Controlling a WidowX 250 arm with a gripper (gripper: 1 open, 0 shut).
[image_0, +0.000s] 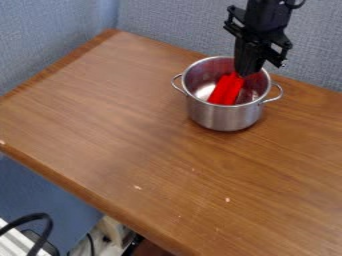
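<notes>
A steel pot with two loop handles stands on the wooden table toward the upper right. Inside it lies a red object, tilted against the bottom and wall. My black gripper hangs just above the pot's back rim, over the red object's upper end, shut, with nothing clearly visible between its fingers.
The wooden table is bare on the left and front. A grey padded wall runs behind and along the left. Black cables and clutter sit below the table's lower-left edge.
</notes>
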